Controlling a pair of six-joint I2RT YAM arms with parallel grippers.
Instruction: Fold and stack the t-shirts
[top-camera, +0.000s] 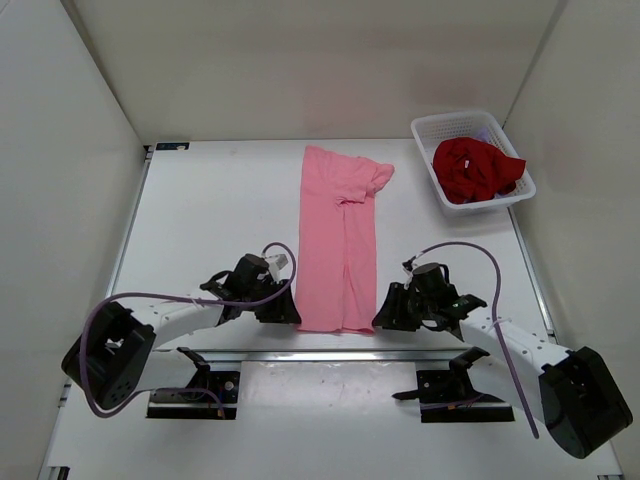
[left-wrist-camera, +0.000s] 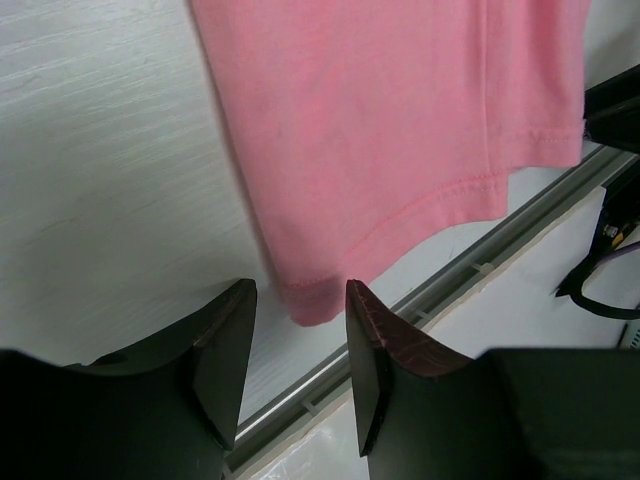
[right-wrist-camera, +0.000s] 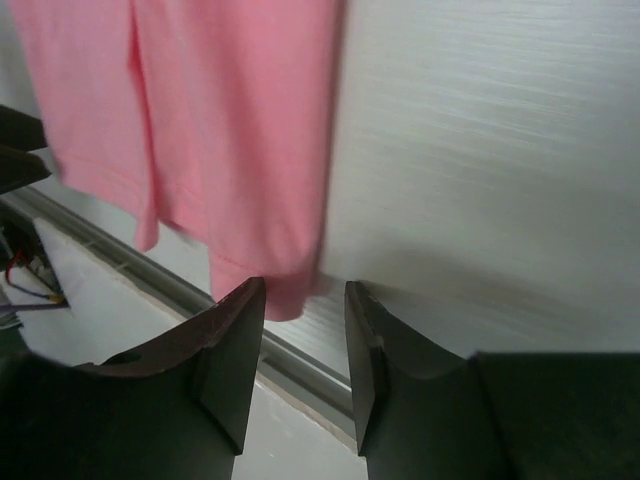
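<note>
The pink t-shirt (top-camera: 320, 230) lies as a long folded strip on the white table, a sleeve flap showing at its far right. My left gripper (top-camera: 297, 318) is at the strip's near left corner; in the left wrist view that corner (left-wrist-camera: 315, 298) reaches between the open fingertips. On the other side, my right gripper (top-camera: 377, 322) stands at the near right corner. The right wrist view has this corner (right-wrist-camera: 285, 298) by the left fingertip (right-wrist-camera: 252, 300), with the fingers apart. Neither gripper is closed on cloth.
A white basket (top-camera: 425, 128) holding dark red cloth (top-camera: 472, 168) stands at the back right. Bare table (top-camera: 215, 200) lies left of the shirt. A metal rail (top-camera: 320, 355) runs along the near edge, just below the hem.
</note>
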